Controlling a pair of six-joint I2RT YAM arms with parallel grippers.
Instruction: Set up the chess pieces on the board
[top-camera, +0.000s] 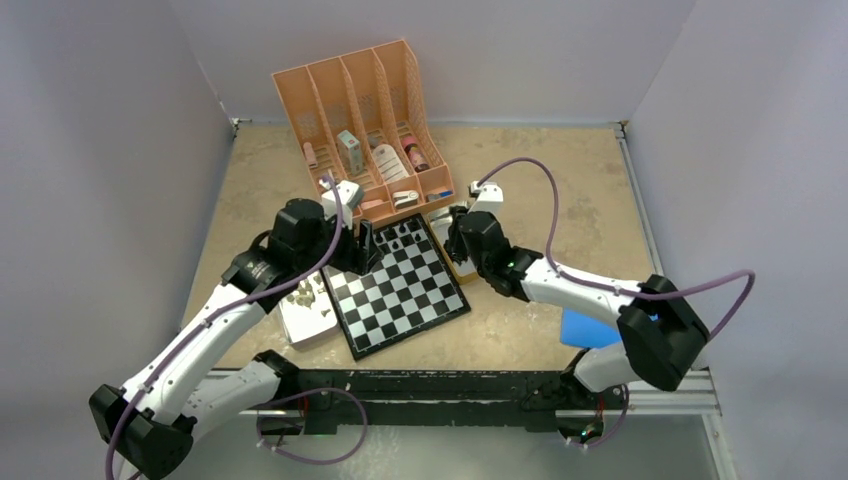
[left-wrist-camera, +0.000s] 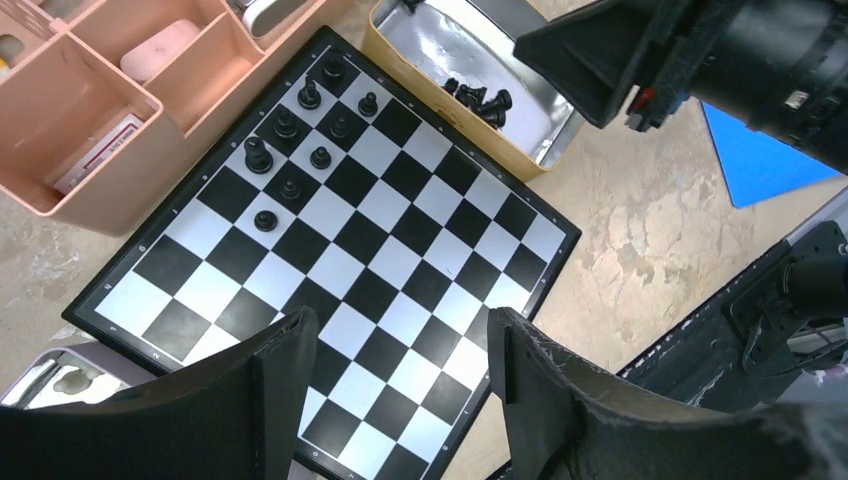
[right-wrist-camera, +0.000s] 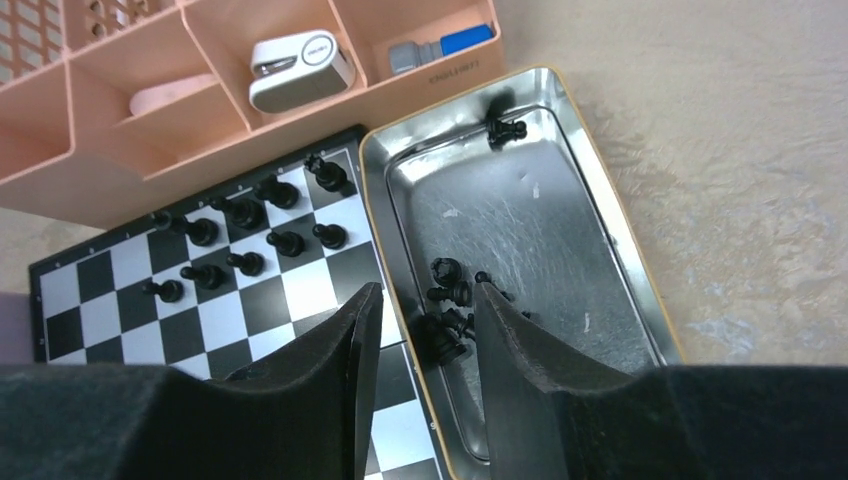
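The chessboard (top-camera: 395, 300) carries a group of upright black pieces in its back corner, such as a tall piece (left-wrist-camera: 257, 156) and a pawn (right-wrist-camera: 330, 236). My left gripper is open and empty above the board. My right gripper hangs over the metal tray (right-wrist-camera: 520, 210) right of the board, fingers part open; several black pieces lie in the tray under and near them, one apart (right-wrist-camera: 505, 131) at its back. Whether anything is between those fingers is not clear.
A pink organizer (top-camera: 350, 100) with small items stands behind the board. A box of light pieces (top-camera: 305, 325) is at the board's left. A blue mat (top-camera: 590, 330) lies at front right. The back-right table is bare.
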